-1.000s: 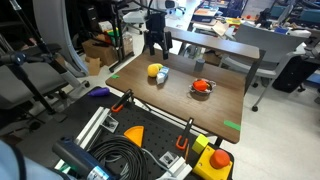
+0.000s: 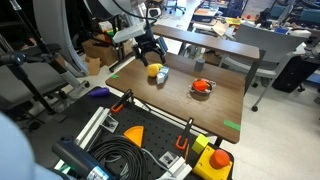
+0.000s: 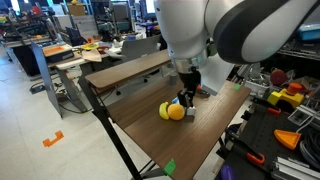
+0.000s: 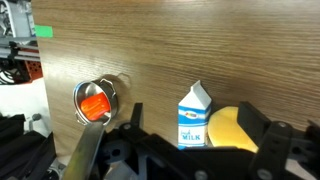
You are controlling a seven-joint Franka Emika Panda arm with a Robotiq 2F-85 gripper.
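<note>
My gripper is open, its two dark fingers spread wide with nothing held between them. Below it in the wrist view, a small blue and white milk carton (image 4: 193,118) lies on the wooden table, touching or nearly touching a rounded yellow object (image 4: 228,128) whose lower part is cut off by the gripper. In exterior view 1 the yellow object (image 2: 154,70) and the carton (image 2: 163,75) sit near the table's left part, with the gripper (image 2: 150,57) above them. A silver pot (image 2: 202,87) holding something red stands to their right.
The wooden table (image 2: 222,107) is mostly bare around the pot and toward its right end. Green tape (image 2: 232,125) marks its front right corner. A black cable coil (image 2: 118,158) and a yellow box (image 2: 213,162) lie on the nearer dark surface.
The arm and gripper have come lower and nearer over the yellow object and carton. Objects on the table look unmoved.
</note>
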